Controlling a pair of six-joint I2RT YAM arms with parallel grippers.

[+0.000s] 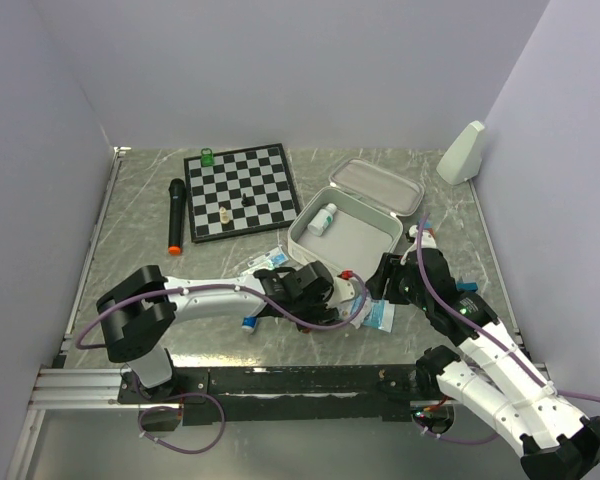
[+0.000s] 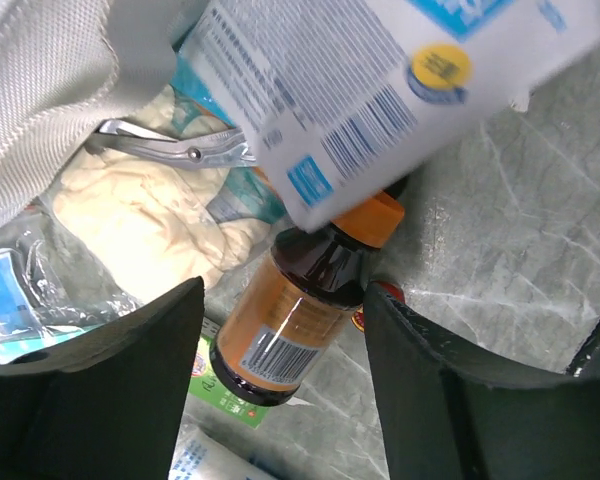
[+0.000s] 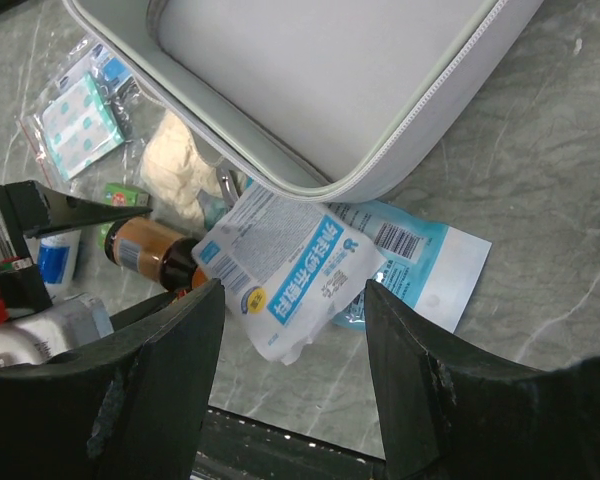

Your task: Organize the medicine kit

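Observation:
An open medicine case (image 1: 350,235) holds a white bottle (image 1: 321,219). In front of it lie a brown bottle (image 2: 285,330), a white packet (image 2: 360,90), a blue packet (image 3: 435,275), gloves (image 2: 140,220), metal scissors (image 2: 175,149) and bagged items (image 3: 80,125). My left gripper stands open low over the brown bottle, which lies between or just beyond its fingers; contact cannot be told. My right gripper is open above the packets, right of the left gripper.
A chessboard (image 1: 240,190) and a black microphone (image 1: 176,215) lie at the back left. A white object (image 1: 463,152) stands at the back right. Bare marble surrounds the right side of the packets.

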